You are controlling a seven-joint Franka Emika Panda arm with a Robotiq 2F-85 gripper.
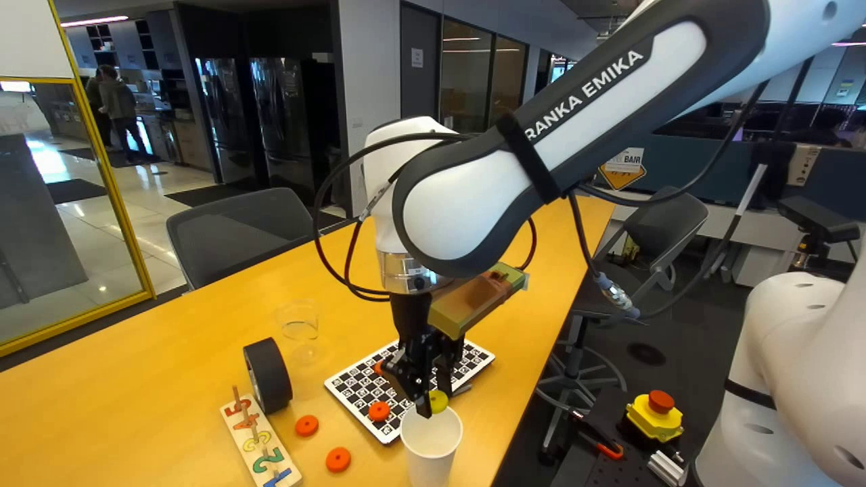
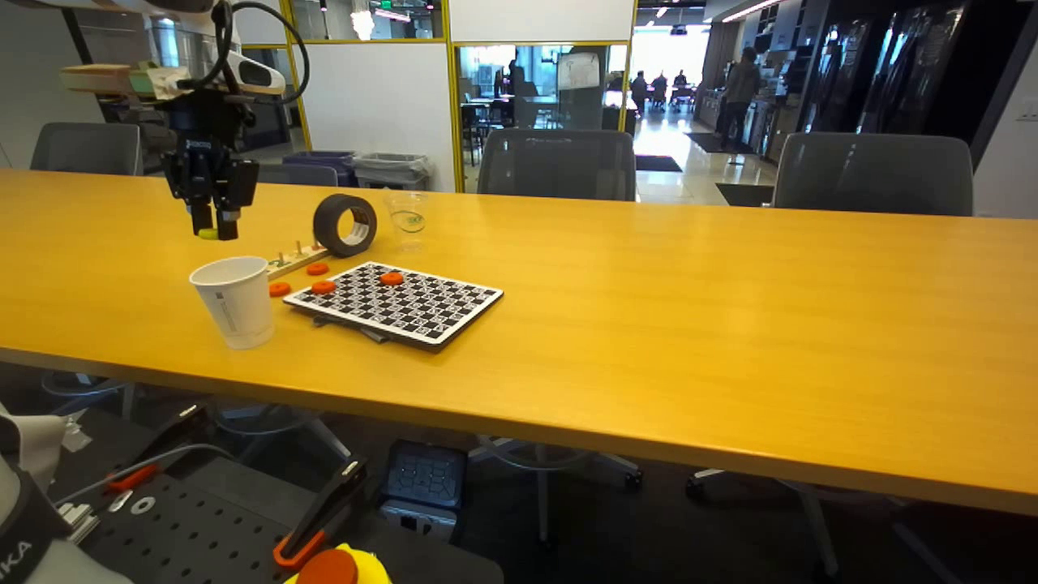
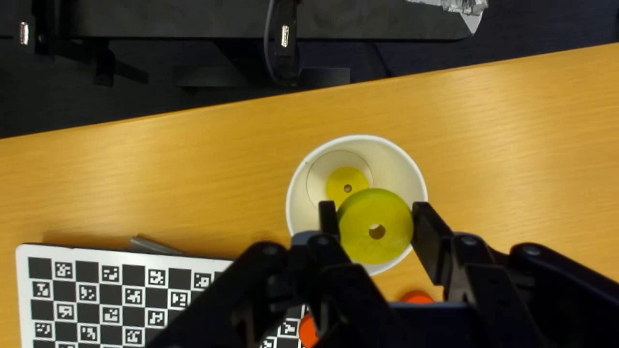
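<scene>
Between the fingers of my gripper is a yellow-green disc (image 3: pixel 366 246) with a hole in its middle; the fingers are shut on its sides. Below it stands a white paper cup (image 3: pixel 302 200), upright on the table. Inside the cup, at its bottom, lies another yellow disc (image 3: pixel 337 181). Exterior view 2 has the gripper (image 2: pixel 216 234) a little above the rim of the cup (image 2: pixel 238 307), with a sliver of the held disc (image 2: pixel 208 234) showing. In exterior view 1 the held disc (image 1: pixel 438 401) appears over the cup's (image 1: pixel 430 454) far rim.
Orange discs lie on the checkered board (image 2: pixel 428 310) and on the table, such as one orange disc (image 1: pixel 338 459). A numbered peg board (image 1: pixel 261 446), a black tape roll (image 1: pixel 268 374) and a clear cup (image 2: pixel 406 219) stand beyond. The table's edge runs close to the white cup.
</scene>
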